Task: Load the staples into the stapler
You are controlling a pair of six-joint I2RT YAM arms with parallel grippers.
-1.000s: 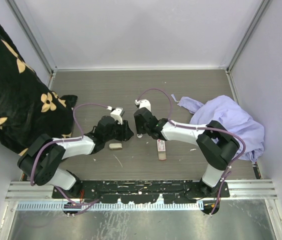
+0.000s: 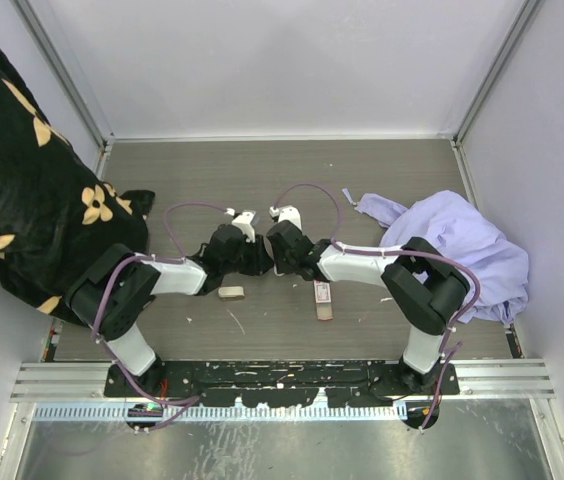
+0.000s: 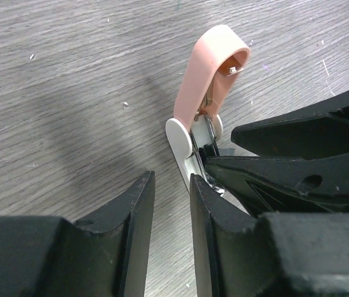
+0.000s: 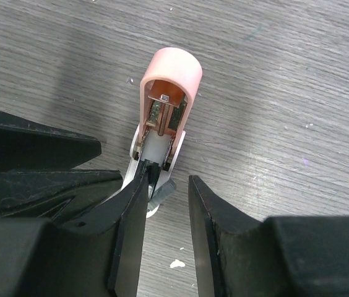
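The stapler (image 3: 206,83), pink-topped with a white base, stands on the table with its top swung up. In the right wrist view its channel is exposed and a small grey strip, seemingly the staples (image 4: 162,193), lies tilted on its near part. My left gripper is beside the base; its fingertips stand a little apart, and I see no object clearly between them. My right gripper has its fingers parted, one of them overlapping the edge of the channel. From above, both grippers meet over the stapler and mostly hide it.
A small beige block (image 2: 231,293) lies in front of the left arm. Near the right arm is a white-and-red box (image 2: 323,299). A lilac cloth (image 2: 457,245) is piled at right, a dark blanket (image 2: 42,170) at left. The back of the table is clear.
My left gripper has moved down, right and slightly back, closing the gap to the right one. The right arm has shifted only slightly. The stapler, partly visible between them before, is now mostly covered.
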